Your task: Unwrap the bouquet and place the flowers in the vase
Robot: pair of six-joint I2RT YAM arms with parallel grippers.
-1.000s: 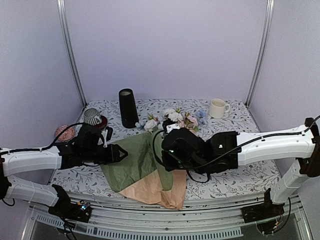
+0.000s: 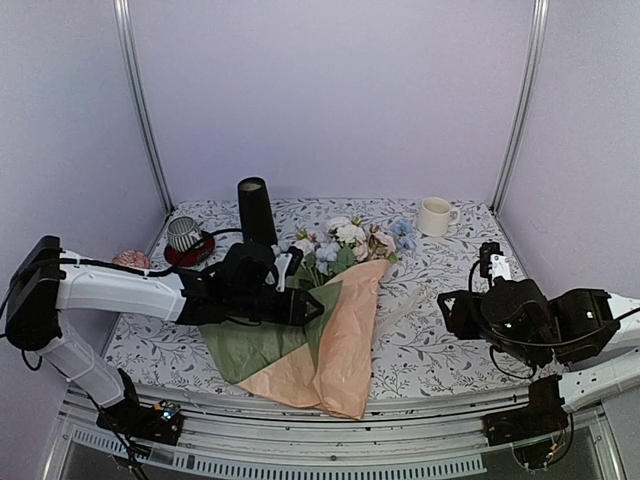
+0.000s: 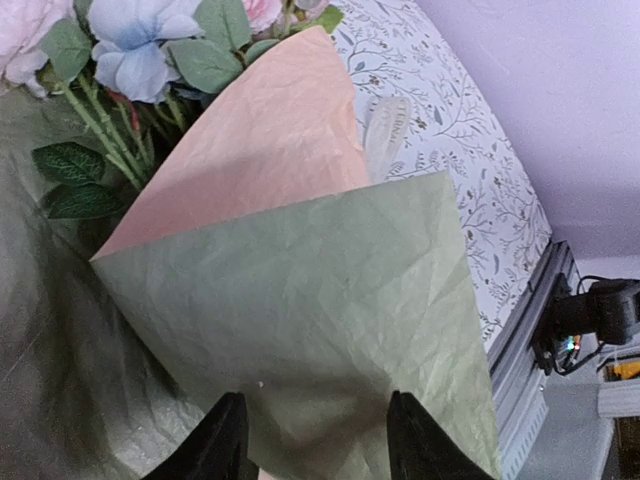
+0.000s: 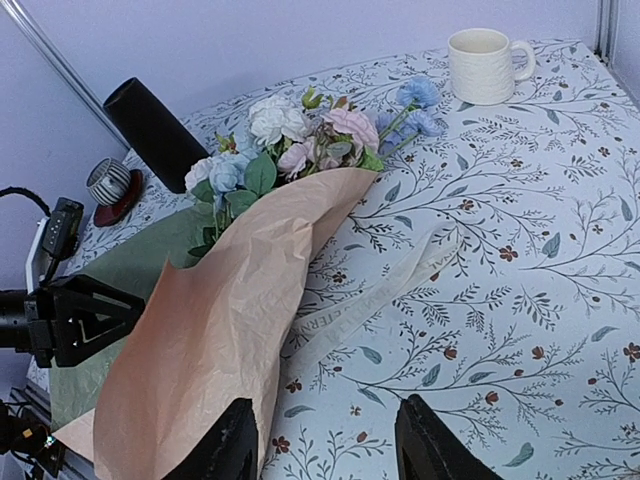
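A bunch of white, pink and blue flowers [image 2: 350, 240] lies on its green and peach wrapping paper [image 2: 345, 330], now spread partly open. The tall black vase [image 2: 257, 212] stands behind and to the left of the blooms. Over the green side of the paper is my left gripper [image 2: 315, 305]; its fingers are apart, and in the left wrist view the green paper [image 3: 310, 300] fills the space beyond them, with no clear grip showing. Clear of the bunch on the right, my right gripper has its fingers apart and nothing between them.
A white mug [image 2: 436, 217] stands at the back right. At the back left are a striped cup [image 2: 184, 233] on a red saucer and a pinkish round thing [image 2: 131, 260]. A pale ribbon [image 4: 375, 295] lies right of the paper. The cloth farther right is bare.
My right arm has drawn back to the right, off the bunch, and my left gripper has moved right over the paper. More of the peach side now lies exposed.
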